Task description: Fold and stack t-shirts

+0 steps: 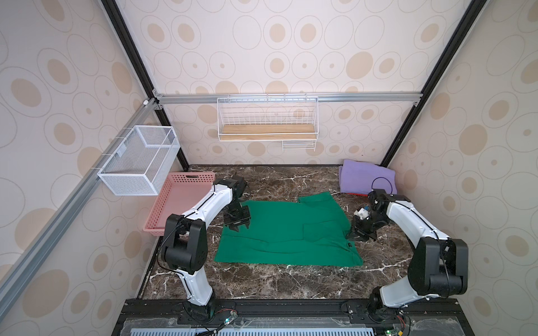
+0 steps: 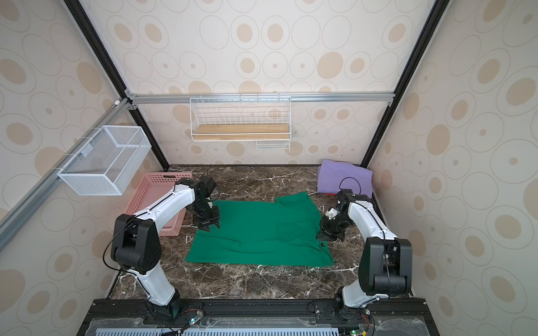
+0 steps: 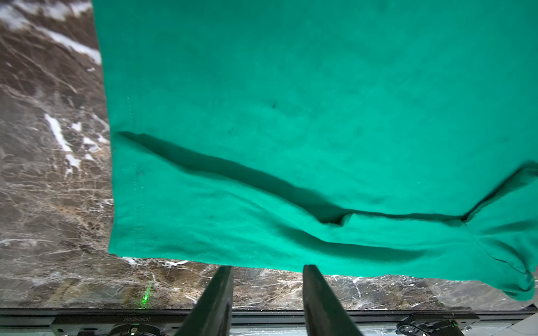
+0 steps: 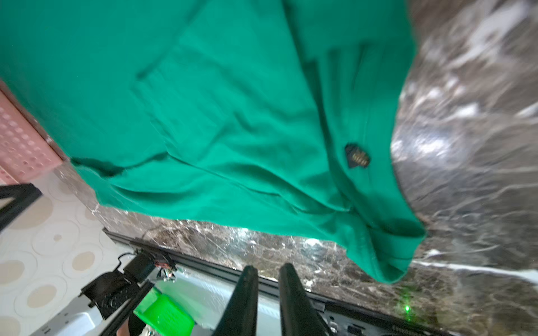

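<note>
A green t-shirt (image 1: 274, 224) lies spread across the dark marble table, with one long fold along its near side. Its near right corner is bunched, and a small dark label shows near the right edge in the right wrist view. Above the shirt's left part hangs my left gripper, its fingers apart and no cloth between them. My right gripper is at the shirt's right edge in the top views; its fingers stand a little apart, with nothing held between them.
Behind the left arm stands a pink basket (image 1: 154, 215). A folded purple cloth (image 1: 367, 177) lies at the back right, close to the right arm. White wire baskets (image 1: 137, 162) hang on the walls. Bare table (image 1: 269, 285) shows in front of the shirt.
</note>
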